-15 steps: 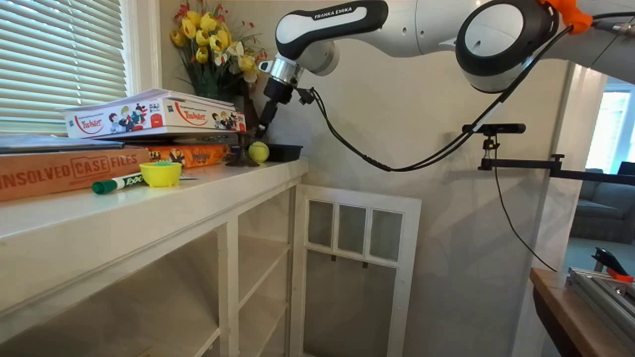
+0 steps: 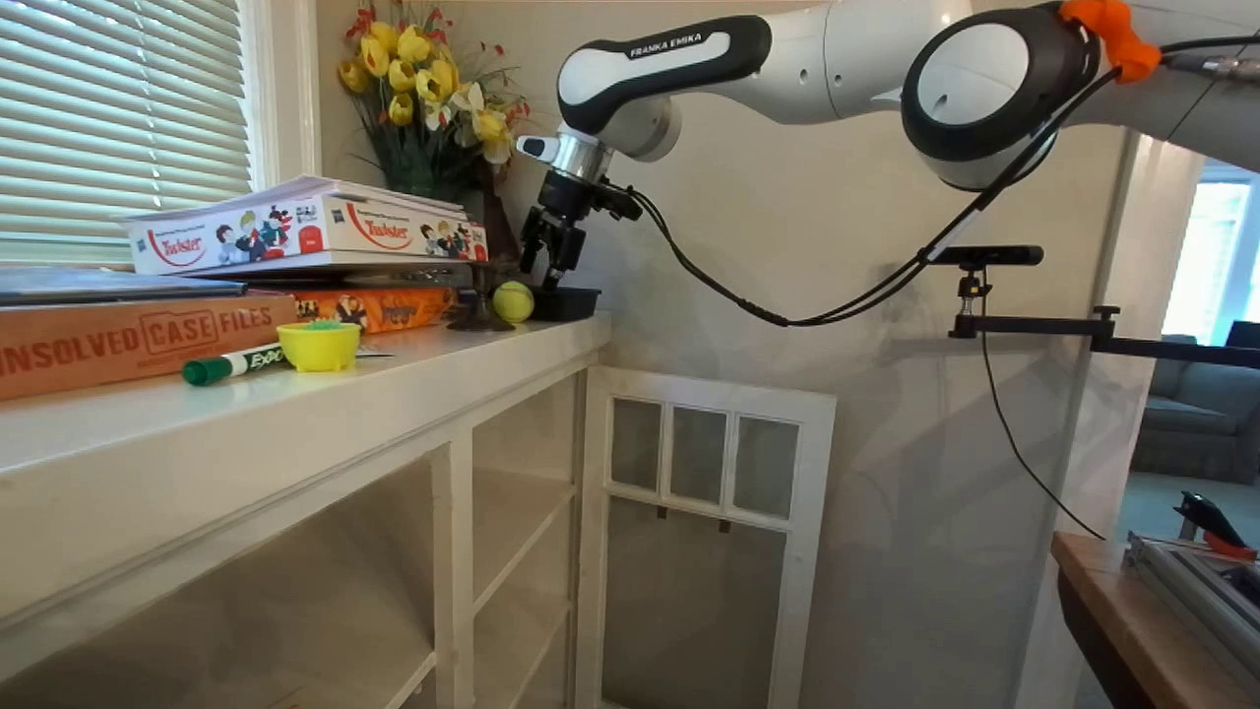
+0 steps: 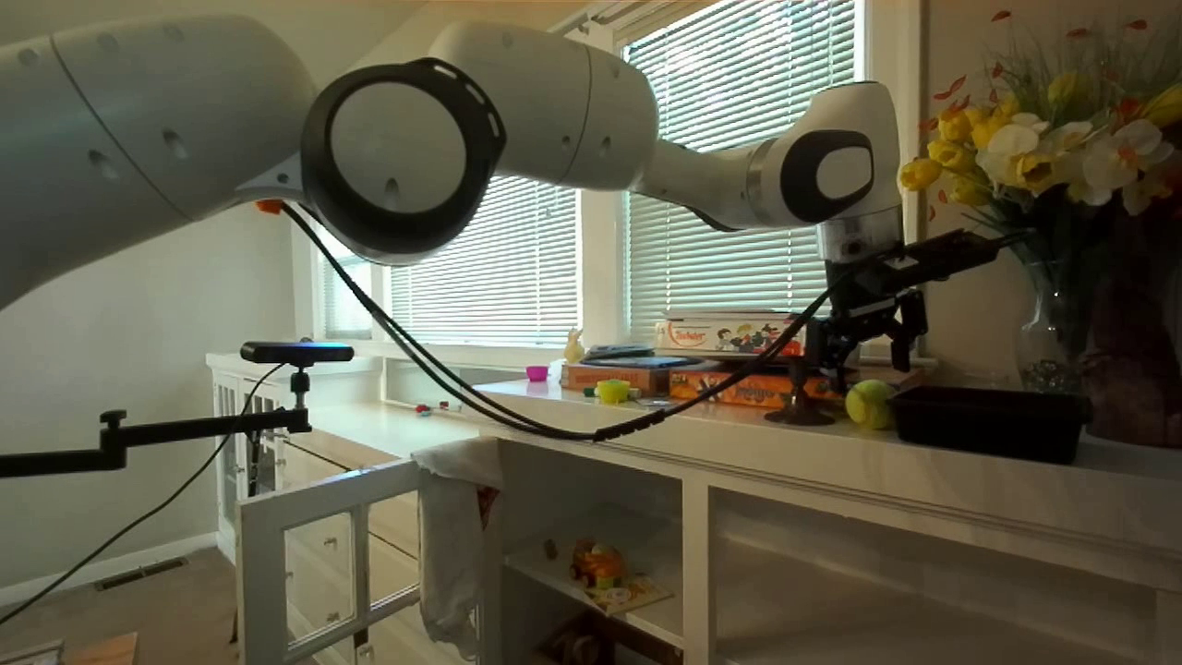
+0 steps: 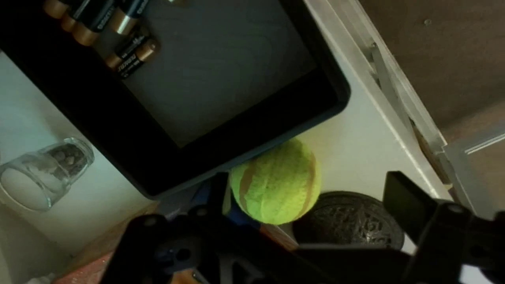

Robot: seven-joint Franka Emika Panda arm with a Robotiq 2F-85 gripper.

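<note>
My gripper is open, its two fingers wide apart and nothing held between them. In the wrist view a yellow-green tennis ball (image 4: 279,182) appears near the left finger, below the fingers. It rests on the white countertop against a black tray (image 4: 341,92). Batteries (image 4: 135,53) lie in that tray toward one side. Beside the ball is the round dark base of a stand (image 4: 350,220), partly hidden by the gripper. In exterior view 2 the gripper (image 3: 870,360) hangs above the ball (image 3: 870,405), just left of the tray (image 3: 992,421).
Stacked game boxes (image 2: 307,230) line the back of the counter. A flower vase (image 3: 1047,321) stands behind the tray. A yellow cup (image 2: 319,347) and a green marker (image 2: 232,364) lie farther along. The counter's front edge drops to open shelves.
In exterior view 1 the gripper has turned about its wrist and shifted slightly right, so both fingers now show apart. The ball and tray have stayed in place.
</note>
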